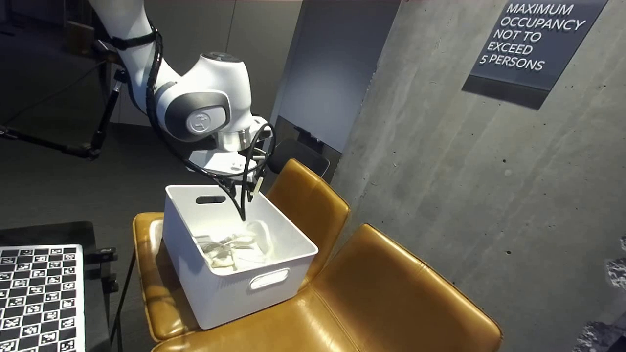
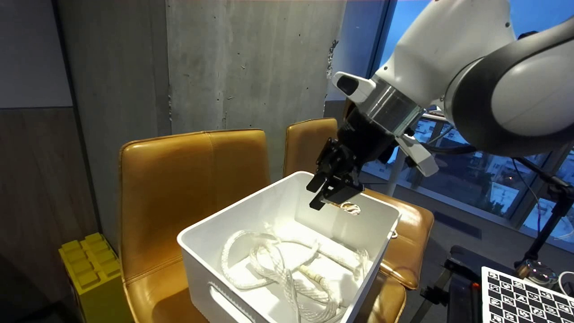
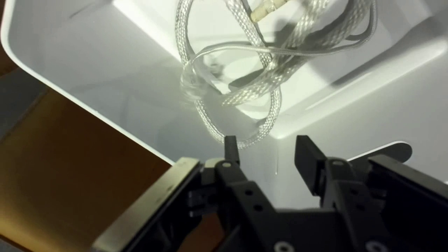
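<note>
My gripper is open above the inside of a white bin (image 1: 246,287), with a clear gap between its black fingers. In the second exterior view the gripper (image 2: 317,197) hangs near the bin's handle-slot end, fingertips around rim height. White braided rope (image 2: 288,274) lies in loose loops on the bin floor, with a thinner cord across it in the wrist view. One rope loop (image 3: 273,111) reaches towards the left fingertip in that view; it appears to lie below the fingers, not between them.
The bin stands on a tan leather chair (image 1: 328,317), backrests close behind it. More white cord (image 2: 350,208) shows through the handle slot, outside the bin. A checkered board (image 1: 41,299) lies on a dark table. A concrete wall (image 1: 469,176) rises behind the chairs.
</note>
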